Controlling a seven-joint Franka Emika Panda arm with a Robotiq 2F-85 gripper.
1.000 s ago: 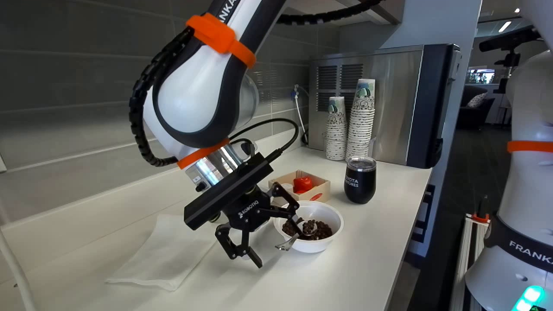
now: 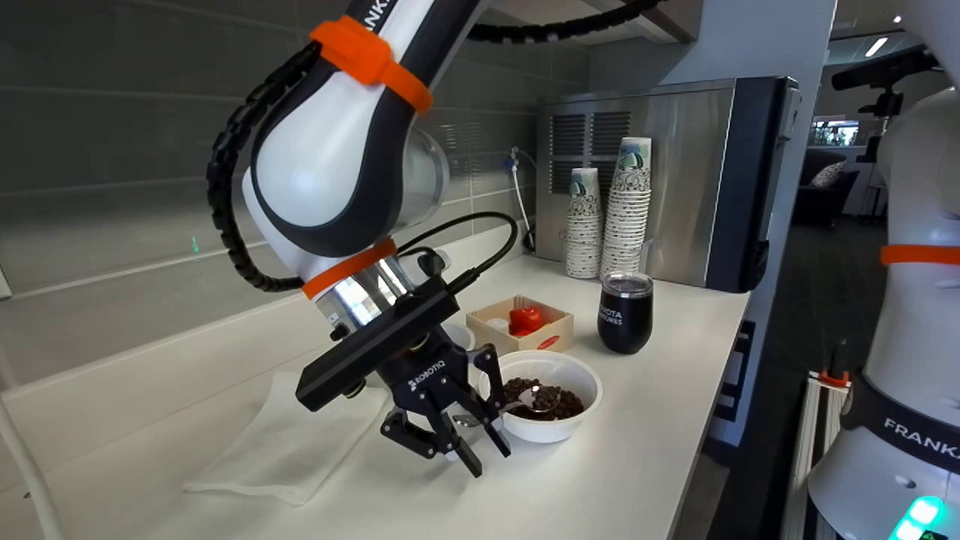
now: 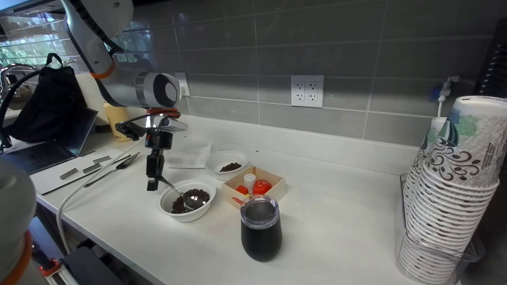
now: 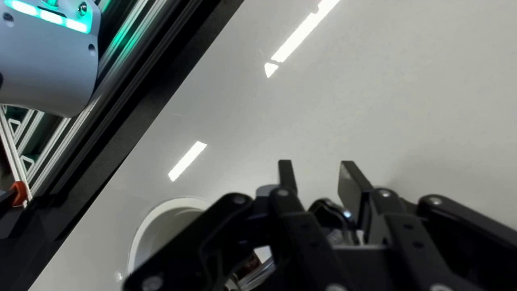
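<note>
My gripper (image 2: 487,457) is partly open, its fingers narrowed, beside a white bowl (image 2: 550,430) of dark brown pieces. A metal spoon (image 3: 193,199) rests in that bowl, its handle leaning over the rim toward the gripper. In exterior view 1 the handle end shows among the finger links. The wrist view has a clear gap between the fingertips of the gripper, with shiny metal lower down between the fingers; whether both touch it is hidden. Behind stands a second white bowl (image 3: 216,159) holding a few dark pieces.
A wooden box (image 3: 233,185) with red items stands near the bowl, and a black tumbler (image 3: 261,240) is in front of it. Stacked paper cups (image 2: 627,216) are farther back. A white cloth (image 2: 288,436) lies on the counter, whose front area is clear.
The fingers have come closer together and the gripper has shifted slightly left in exterior view 1. The spoon's handle has swung up and left; the bowl has shifted slightly right.
</note>
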